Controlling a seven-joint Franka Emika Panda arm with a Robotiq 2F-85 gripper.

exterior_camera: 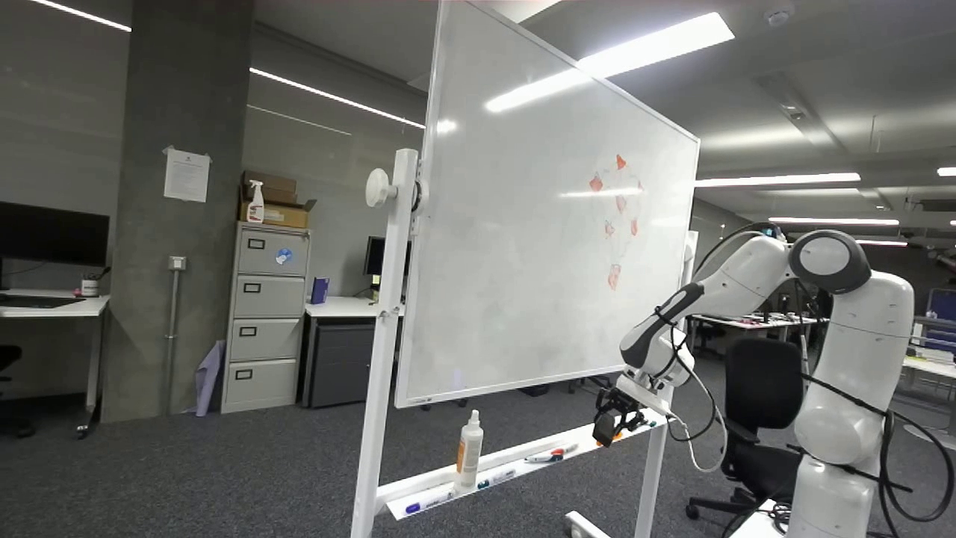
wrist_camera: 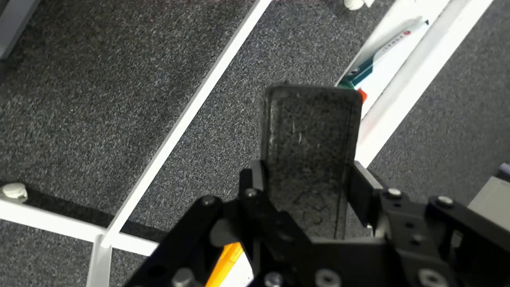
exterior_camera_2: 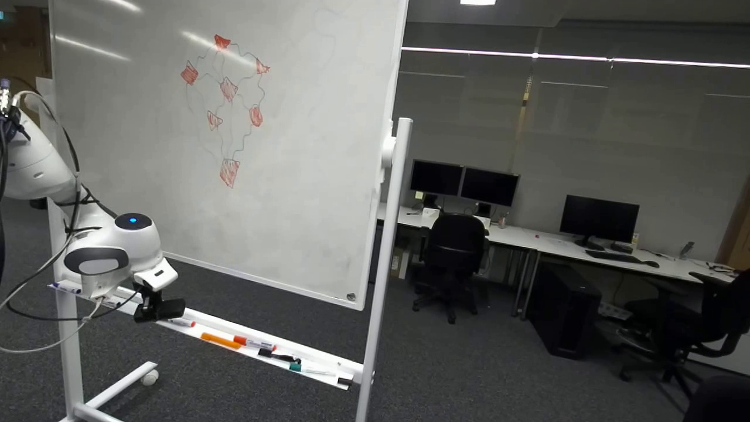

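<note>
A black block (wrist_camera: 313, 143), probably a board eraser, sits between the fingers of my gripper, which is shut on it and grips it by its two sides. In exterior view 2 the black block (exterior_camera_2: 169, 309) is in front of the tray (exterior_camera_2: 316, 376), clear of the board. The whiteboard (exterior_camera_2: 302, 197) rises above and behind the gripper. On it are several red-shaded shapes (exterior_camera_2: 229, 172) joined by thin wavy lines. Whether the block touches the tray cannot be told.
On the tray lie several markers, including an orange one (exterior_camera_2: 221, 341) and a teal-capped one (wrist_camera: 368, 71). A spray bottle (exterior_camera: 468, 453) stands upright toward the other end. The stand's post (exterior_camera: 381, 359) and the board's lower edge flank the space; carpet below is open.
</note>
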